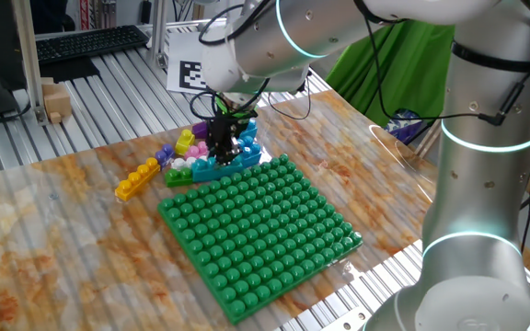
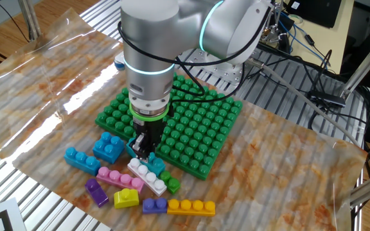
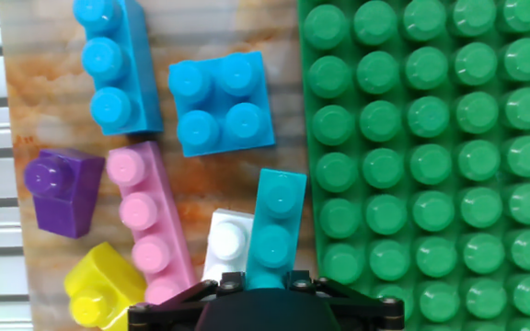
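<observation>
A teal brick (image 3: 274, 213) lies lengthwise beside the left edge of the green studded baseplate (image 3: 313, 184) in the wrist view, turned slightly from the plate's edge. Its near end runs in under my gripper, whose black fingertips stand one on each side of it. Whether they press on the brick does not show. In the second exterior view the gripper (image 2: 144, 153) points down at the teal brick (image 2: 154, 163) and covers its middle. A white brick (image 3: 228, 241) lies close along the teal brick's left side.
Left of the plate lie a blue square brick (image 3: 222, 103), a long blue brick (image 3: 118, 69), a pink brick (image 3: 148, 221), a purple brick (image 3: 65, 191) and a yellow brick (image 3: 104, 290). Green (image 2: 170, 181) and orange (image 2: 191, 206) bricks lie nearby. The plate's top is bare.
</observation>
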